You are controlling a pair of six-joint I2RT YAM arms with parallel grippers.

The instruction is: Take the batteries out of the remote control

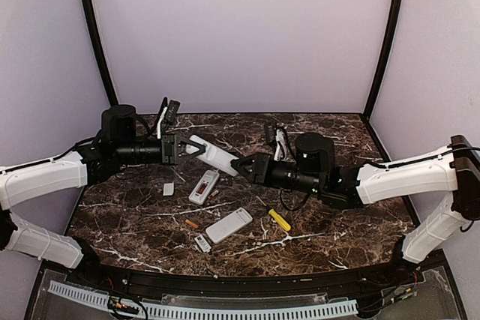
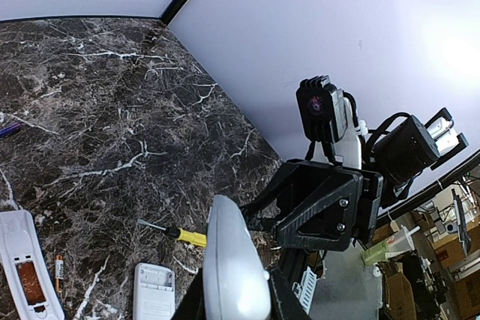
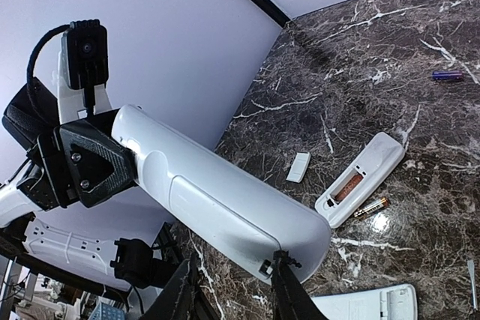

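A white remote (image 1: 214, 155) is held in the air, one end in my left gripper (image 1: 191, 148), the other in my right gripper (image 1: 244, 167), both shut on it. In the right wrist view the held remote (image 3: 217, 185) shows its closed cover seam, with the right fingertips at its lower end. On the table below it lies another remote (image 3: 360, 177) with an open, empty compartment, its brown floor showing inside, and a loose battery (image 3: 371, 207) beside it. A small white cover piece (image 3: 298, 167) lies to its left.
A white remote (image 1: 229, 225), a yellow screwdriver (image 1: 279, 219), an orange battery (image 1: 191, 223) and a small white piece (image 1: 202, 243) lie toward the front. A purple battery (image 3: 447, 76) lies farther back. The rear right of the marble table (image 1: 330, 129) is clear.
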